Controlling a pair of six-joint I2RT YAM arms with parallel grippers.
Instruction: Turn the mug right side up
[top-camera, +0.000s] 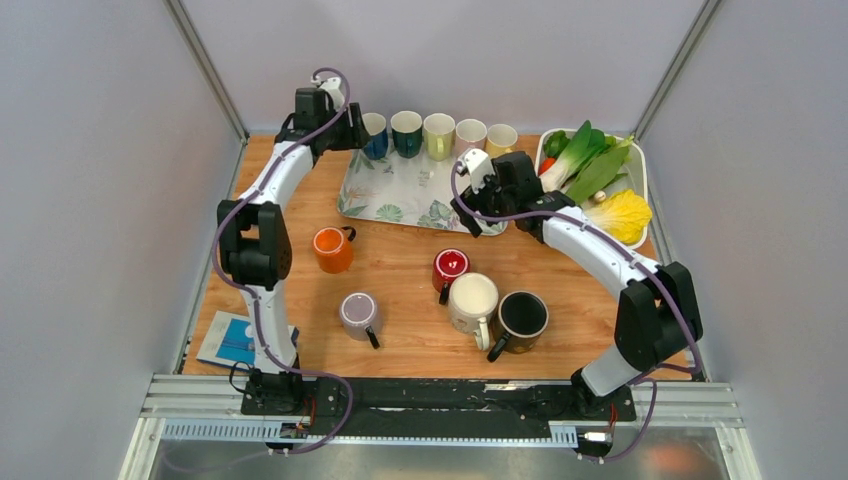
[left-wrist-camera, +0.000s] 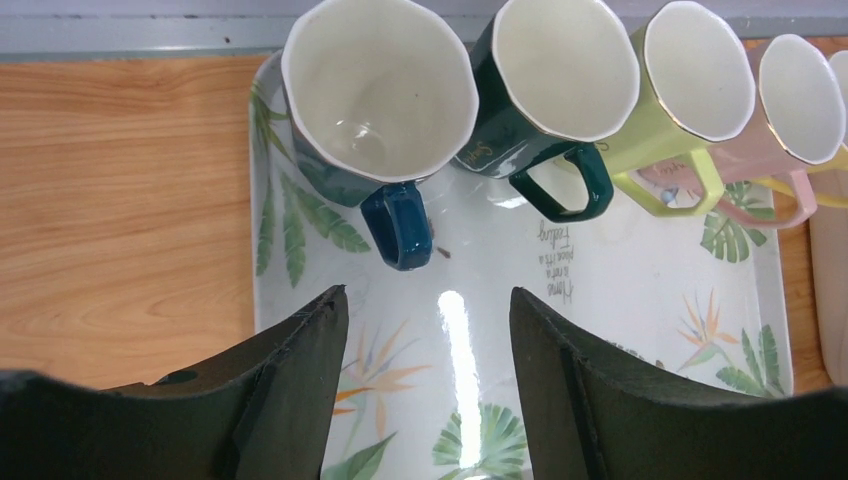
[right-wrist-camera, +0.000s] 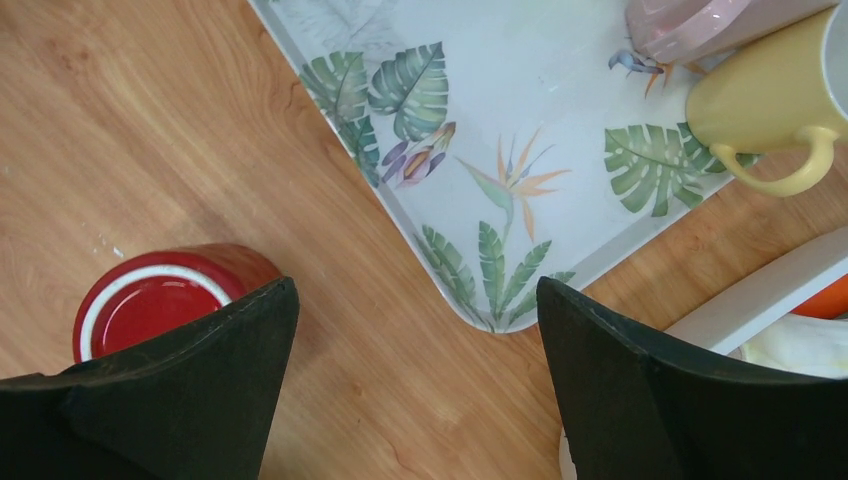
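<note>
Upright mugs line the back of the floral tray (top-camera: 400, 200); the blue mug (left-wrist-camera: 375, 90) stands at its left end, handle toward my left gripper, which is open above the tray, empty. My right gripper is open over the tray's front right, with the red mug (right-wrist-camera: 145, 310) near it. On the table, the red mug, orange mug (top-camera: 333, 255) and lilac mug (top-camera: 357, 312) sit bottom up. A cream mug (top-camera: 470, 300) and dark mug (top-camera: 523, 318) stand upright at the front, openings both visible from above.
A white bin (top-camera: 642, 180) of vegetables fills the back right. A booklet (top-camera: 225, 335) lies at the front left. Bare table shows between the orange and red mugs.
</note>
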